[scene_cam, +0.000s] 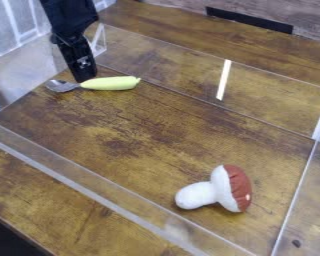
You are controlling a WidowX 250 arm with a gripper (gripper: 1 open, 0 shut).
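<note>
My black gripper [85,76] is low at the upper left of the camera view, directly above the left end of a pale yellow-green elongated object [112,83], near a small metal utensil [61,85] lying just to its left. The fingers look narrow, and I see nothing held between them. A plush mushroom [216,192] with a red-brown and white cap lies on its side at the lower right, well away from the gripper.
A clear-walled enclosure [190,236] stands on the wooden table [43,225] around these things. The middle of its floor is clear. A white strip [224,80] shows along the back right.
</note>
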